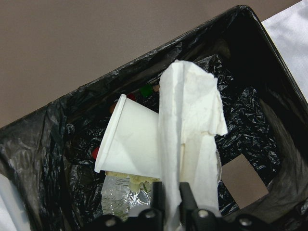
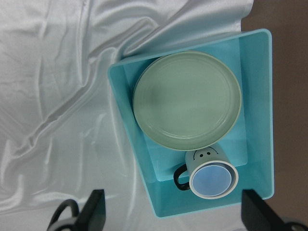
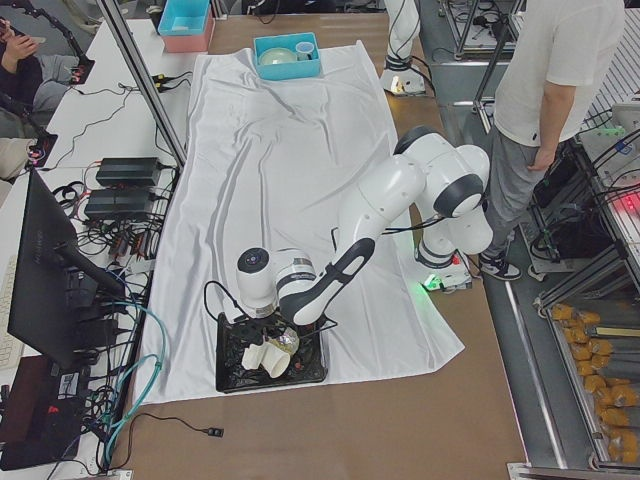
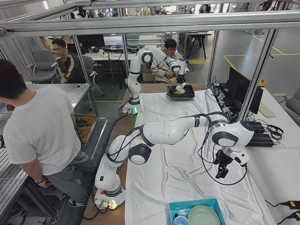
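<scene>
A black bag-lined bin (image 3: 233, 370) stands at the near end of the cloth, holding a white paper cup (image 1: 129, 139), a crumpled foil piece (image 1: 120, 195) and a brown square (image 1: 244, 180). My left gripper is over it, shut on a crumpled white tissue (image 1: 190, 96). My right gripper is open at the other end, above a teal box (image 2: 257, 115) holding green plates (image 2: 186, 98) and a mug (image 2: 211, 178) with a blue inside.
The white cloth (image 3: 280, 160) is clear between bin and box. A monitor (image 3: 60, 290) and cables line the left side; a person (image 3: 540, 120) stands on the right in the left camera view.
</scene>
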